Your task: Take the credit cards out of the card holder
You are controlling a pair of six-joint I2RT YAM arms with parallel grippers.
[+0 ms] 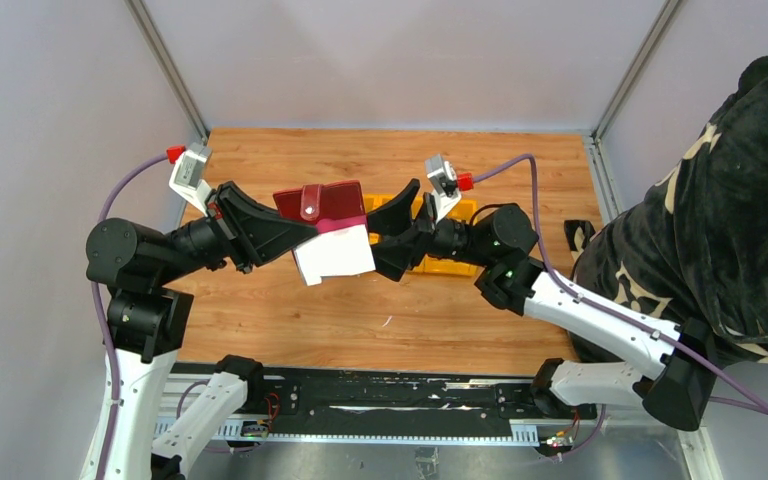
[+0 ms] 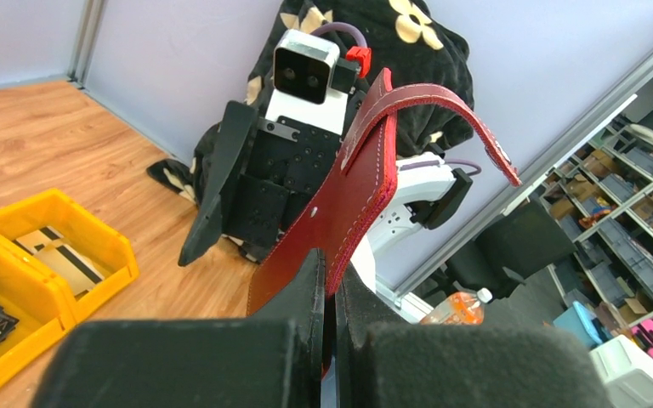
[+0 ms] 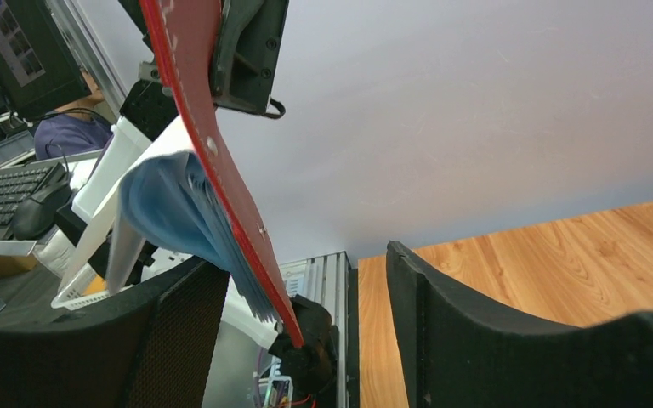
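Observation:
The red card holder hangs in the air above the table, with white cards in its lower part. My left gripper is shut on the holder's edge; in the left wrist view the red leather rises from between its fingertips. My right gripper is part open at the holder's right side. In the right wrist view the red cover and a stack of clear blue sleeves lie just beyond the left finger, and the space between the fingertips shows no object held.
Behind the right gripper on the wooden table stands a yellow bin, divided, with flat items inside in the left wrist view. A dark flowered cloth fills the right side.

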